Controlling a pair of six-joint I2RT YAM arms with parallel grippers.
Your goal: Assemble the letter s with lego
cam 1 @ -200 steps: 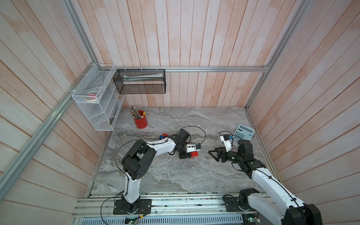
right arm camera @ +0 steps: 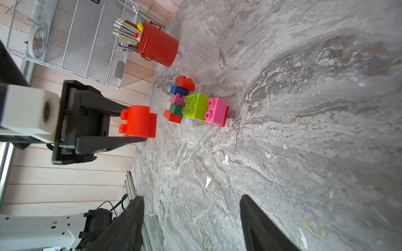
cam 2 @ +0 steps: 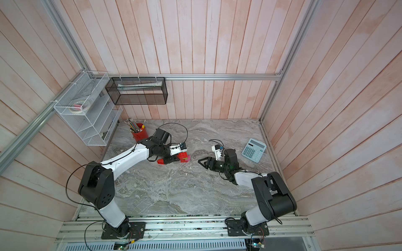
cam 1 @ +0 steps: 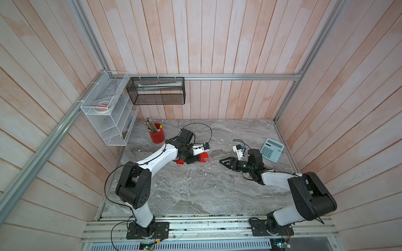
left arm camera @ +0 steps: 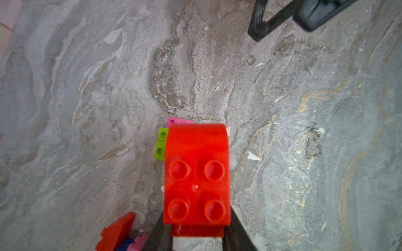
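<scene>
My left gripper (cam 1: 198, 156) is shut on a red brick (left arm camera: 196, 179) with a rounded end. In the right wrist view that held red brick (right arm camera: 140, 121) hangs clear of the table, left of the bricks lying there. On the table a pink brick (right arm camera: 217, 110) sits against a lime green brick (right arm camera: 196, 106), with red showing beneath the pink. Beyond them are a dark green brick (right arm camera: 176, 109), a second pink brick (right arm camera: 178, 99), a blue brick (right arm camera: 178, 90) and red bricks (right arm camera: 184, 82). My right gripper, to the right, has its fingers apart with nothing between.
A red pencil bucket (cam 1: 157, 134) stands behind the left arm, beside a white wire shelf (cam 1: 109, 110). The calculator (cam 1: 272, 150) lies at the back right. Bare marble table (cam 1: 213, 192) stretches across the front.
My left gripper has moved left and toward the back, carrying the red brick. My right gripper has shifted left and slightly back, its arm drawing inward.
</scene>
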